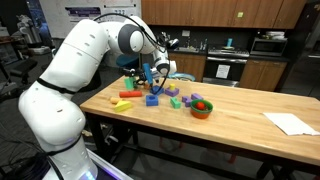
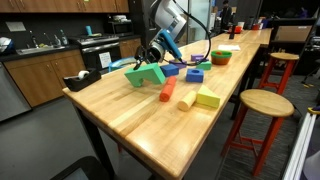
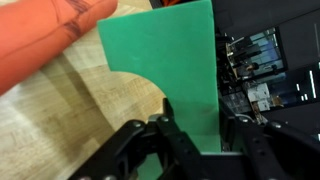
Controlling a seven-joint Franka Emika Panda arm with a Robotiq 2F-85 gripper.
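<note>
A green block [image 3: 165, 60] with an arched cut-out stands between the fingers of my gripper, which is shut on it. In the second exterior view the green block [image 2: 147, 74] appears tilted, over the near end of the table, with the gripper above and partly behind it. Whether its lower edge touches the wood cannot be told. The first exterior view shows the block small, at the table's left end. A red block [image 3: 35, 45] lies close by at the upper left of the wrist view.
Beside the red block [image 2: 167, 90] lie a light-yellow cylinder [image 2: 187, 101] and a yellow block [image 2: 208, 97]. Blue blocks [image 1: 152, 100] and other small pieces are spread farther along. A green bowl [image 1: 201, 111] with red contents stands right of them. Past it, the wooden tabletop [image 1: 245, 125] is mostly bare.
</note>
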